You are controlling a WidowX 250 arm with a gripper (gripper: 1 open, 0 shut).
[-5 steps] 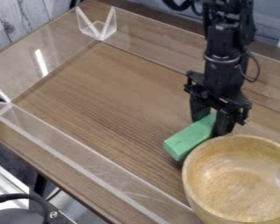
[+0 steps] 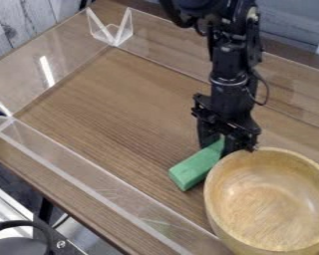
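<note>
A green block (image 2: 193,168) lies on the wooden table at centre right, against the left rim of a wooden bowl (image 2: 266,207). The black gripper (image 2: 215,139) points down onto the upper end of the block and is shut on it; its fingertips are partly hidden by the block and the dark housing.
The wooden table (image 2: 109,100) is clear on the left and middle. Clear plastic walls run along its back and lower left edges, with a small clear holder (image 2: 111,30) at the back left.
The gripper and green block have moved left by a short distance, and the block's lower end now sits a little further from the bowl's middle.
</note>
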